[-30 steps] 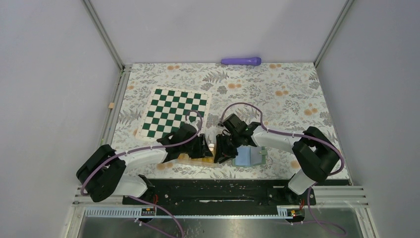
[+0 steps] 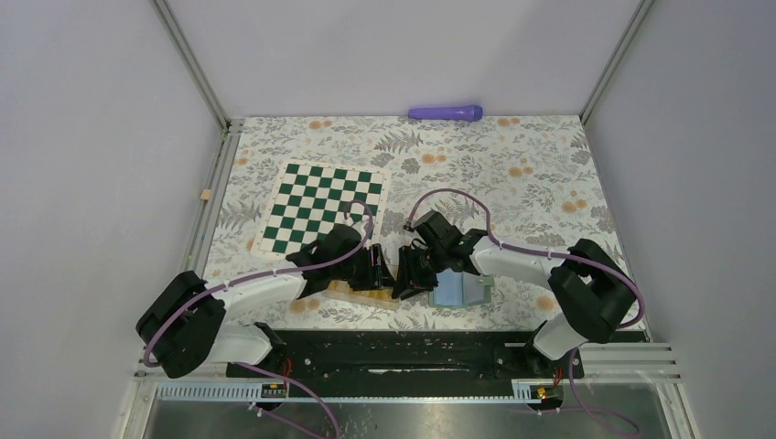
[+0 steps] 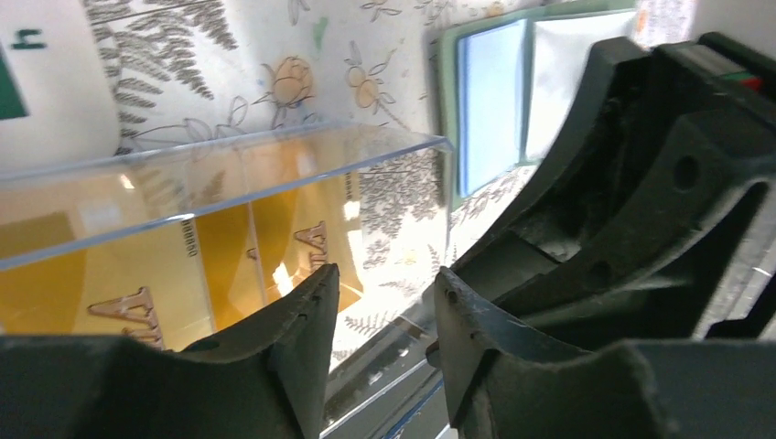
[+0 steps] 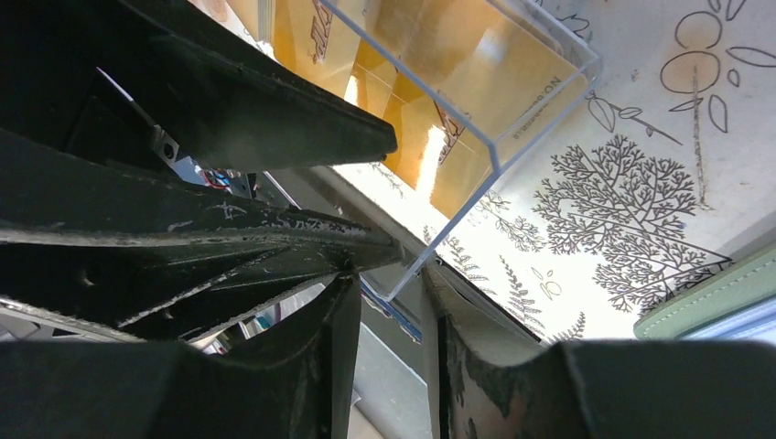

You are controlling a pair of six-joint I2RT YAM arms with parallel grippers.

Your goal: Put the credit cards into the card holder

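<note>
A clear acrylic box [image 3: 403, 192] holding gold cards [image 3: 307, 247] lies along the table's front edge, under both grippers. My left gripper is part open above the box's front part, nothing visible between its fingers. My right gripper is at the box's right end, its fingers part open around or beside a clear corner; whether they touch it I cannot tell. A green-edged card holder [image 3: 447, 101], with blue and white inner panels, lies to the right, partly hidden by the right arm in the top view [image 2: 448, 291].
A checkered board [image 2: 311, 201] lies behind the left arm, and a purple microphone [image 2: 444, 112] at the back edge. The back right of the table is clear. The two grippers are very close together.
Both grippers shifted slightly around the box over the last second; the left arm moved a little left. The board and holder are unchanged.
</note>
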